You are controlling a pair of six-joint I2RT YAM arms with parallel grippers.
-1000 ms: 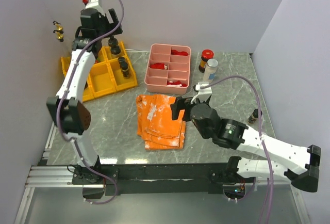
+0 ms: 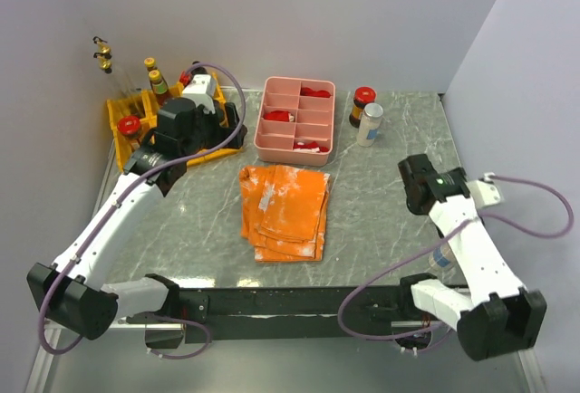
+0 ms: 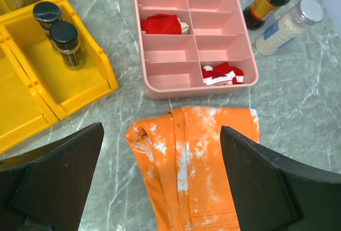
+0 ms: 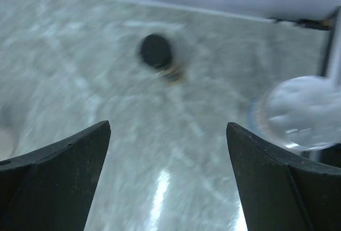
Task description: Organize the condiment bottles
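The yellow crate (image 3: 97, 93) at the back left has black-capped spice jars (image 3: 66, 42) in one compartment; in the top view it also holds tall bottles (image 2: 159, 85) and a red-lidded jar (image 2: 130, 127). My left gripper is open and empty, near the crate's right side. A red-capped jar (image 2: 362, 103) and a white-capped shaker (image 2: 370, 125) stand right of the pink organizer. Over the right counter my right gripper is open, nothing between its fingers. Ahead of it is a small black-capped bottle (image 4: 156, 51), blurred. A white-lidded jar (image 4: 298, 111) stands to its right.
A pink divided organizer (image 2: 258, 144) with red cloth pieces stands at the back middle. In front of it lies a folded orange cloth (image 2: 288, 207). Grey walls bound the counter; its surface between the cloth and the right arm is clear.
My left gripper has come forward and right from above the crate's back. From beside the orange cloth, my right gripper has swung to the counter's right side. Bottles and cloth look unmoved.
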